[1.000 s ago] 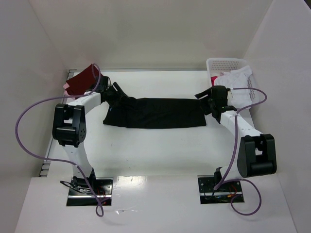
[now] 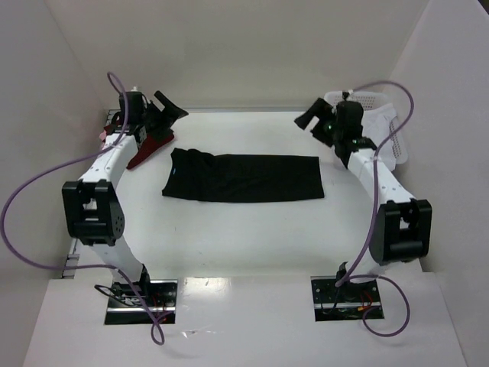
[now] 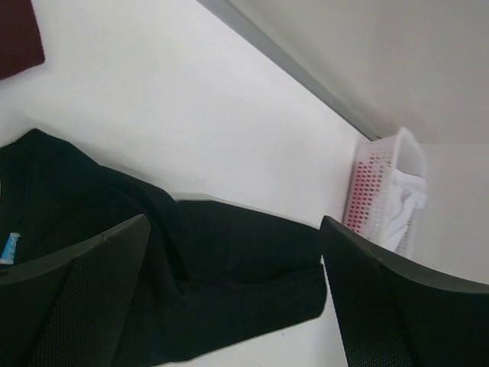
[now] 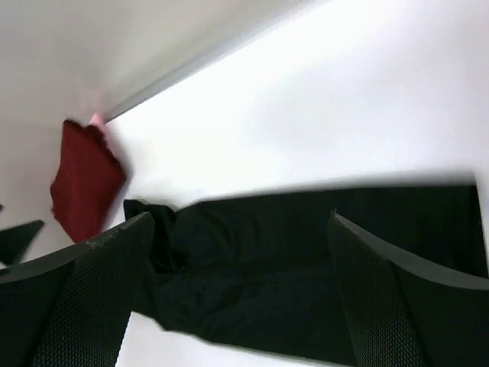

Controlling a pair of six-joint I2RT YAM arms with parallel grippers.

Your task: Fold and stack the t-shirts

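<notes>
A black t-shirt lies across the middle of the white table as a long folded strip. Its left end is bunched and uneven, with a small pale label showing there; the right end is flat and square. Beyond the shirt's left end, near the back, my left gripper is open with its fingers wide apart. My right gripper hangs behind the shirt's right end, also open, fingers spread. Neither has cloth between its fingers; both are clear of the shirt.
A folded dark red cloth lies at the back left, partly hidden by my left arm. At the back right stands a white basket with white cloth in it, near my right arm. The table's front half is bare.
My left gripper has moved back and leftward, away from the shirt's bunched end. The right one has moved back from the shirt's right edge. The shirt lies as before.
</notes>
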